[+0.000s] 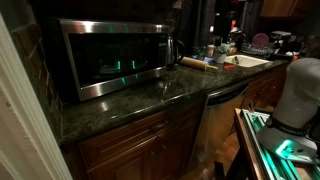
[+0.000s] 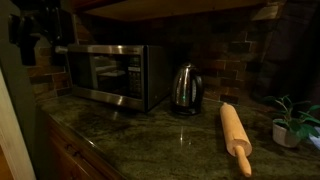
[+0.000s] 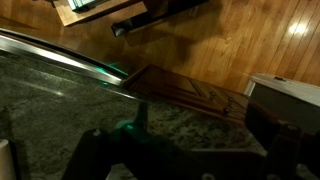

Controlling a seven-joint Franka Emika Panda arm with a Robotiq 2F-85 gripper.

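My gripper stands open in the wrist view, its dark fingers wide apart with nothing between them. Below it in that view are the edge of the dark green stone counter, a wooden cabinet front and the floor. A dark, indistinct shape at the upper left of exterior view 2 may be part of my arm; its fingers cannot be made out there. The microwave, with its door shut, sits on the counter. To its right stands a black and steel kettle, and farther right lies a wooden rolling pin.
A small potted plant stands beyond the rolling pin. In exterior view 1, the sink and various dishes are at the far end, while my white arm base is at right. The counter before the microwave is clear.
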